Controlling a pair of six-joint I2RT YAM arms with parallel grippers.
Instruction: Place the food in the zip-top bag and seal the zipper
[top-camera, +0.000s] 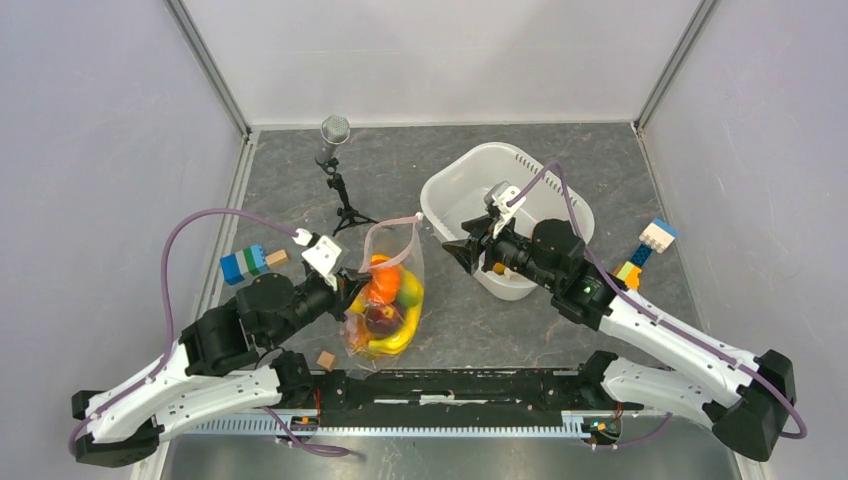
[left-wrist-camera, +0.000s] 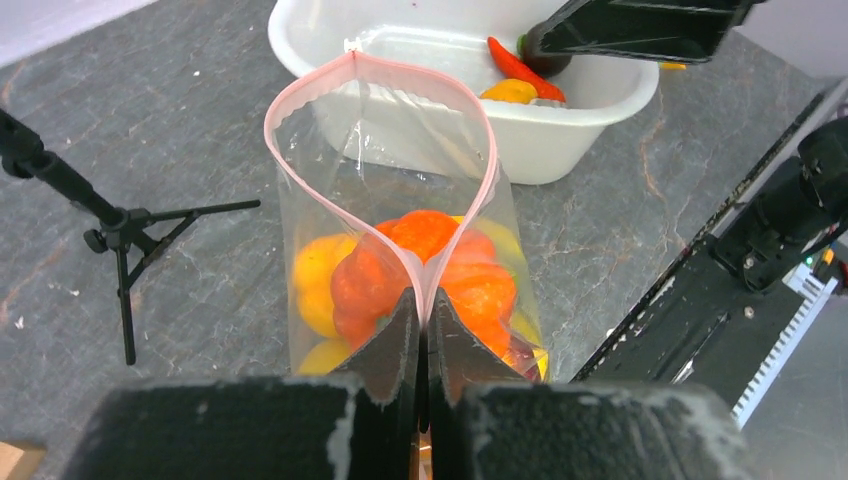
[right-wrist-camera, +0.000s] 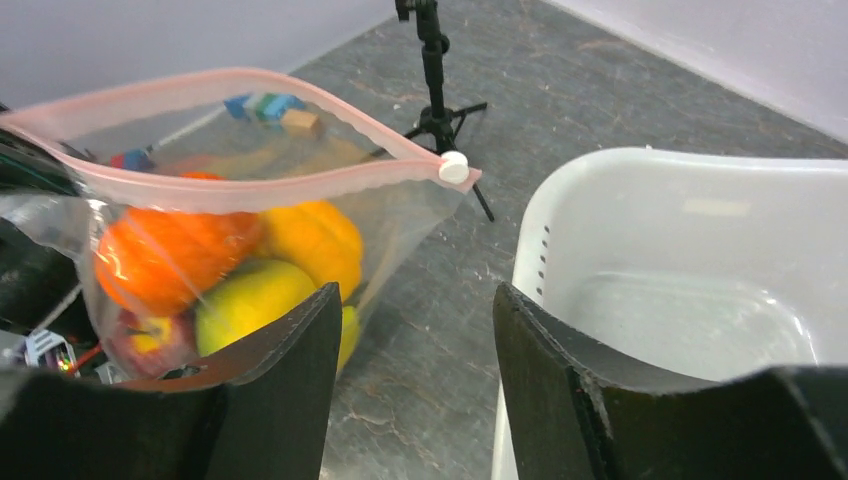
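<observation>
A clear zip top bag (top-camera: 418, 262) with a pink zipper rim (left-wrist-camera: 455, 90) hangs upright, its mouth wide apart. Inside it I see an orange pepper (right-wrist-camera: 175, 255), a green-yellow fruit (right-wrist-camera: 250, 300), a dark red fruit (top-camera: 384, 319) and a yellow banana (top-camera: 400, 335). My left gripper is shut on the bag's near rim. The white zipper slider (right-wrist-camera: 454, 167) sits at the rim's far right corner. To the right of the bag, near the tub, my right gripper stands open with nothing between its fingers.
A white tub (top-camera: 455, 190) stands right of the bag, holding a red chili (left-wrist-camera: 515, 68), a yellow piece (left-wrist-camera: 512, 91) and a dark vegetable (left-wrist-camera: 542, 52). A small tripod (top-camera: 347, 213) is behind the bag. Toy blocks (top-camera: 243, 264) lie at the left.
</observation>
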